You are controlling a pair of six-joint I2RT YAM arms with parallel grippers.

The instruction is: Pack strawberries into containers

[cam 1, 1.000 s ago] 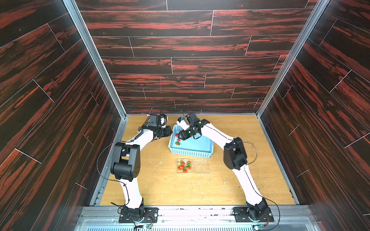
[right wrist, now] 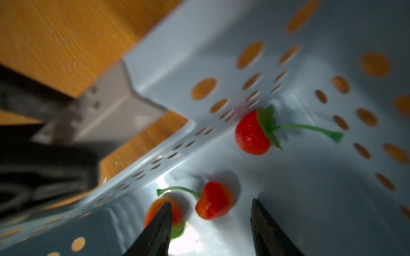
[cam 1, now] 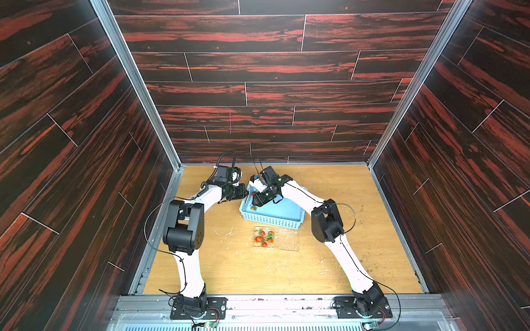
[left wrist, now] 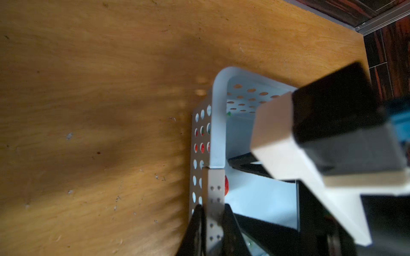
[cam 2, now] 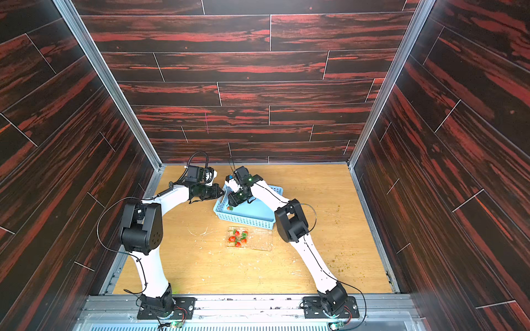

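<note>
Inside the light blue perforated basket (cam 1: 274, 222), the right wrist view shows three strawberries: one with a long stem (right wrist: 254, 134) near the corner, a middle strawberry (right wrist: 214, 201), and an orange-red strawberry (right wrist: 154, 209) partly behind a finger. My right gripper points down into the basket, open, with the middle strawberry just past its fingertips and nothing held. At the basket's left wall, my left gripper has its fingers on both sides of the rim section, against it. Several strawberries (cam 1: 264, 238) fill one half of a clear open container (cam 1: 287, 239).
The clear container lies in front of the basket, its other half empty. Bare table (cam 1: 353, 187) extends to the right and front. Both arms meet closely above the basket's left end.
The basket has shifted slightly left. My right gripper has moved left and lower over the strawberries, covering part of them. The left arm shifted slightly right.
</note>
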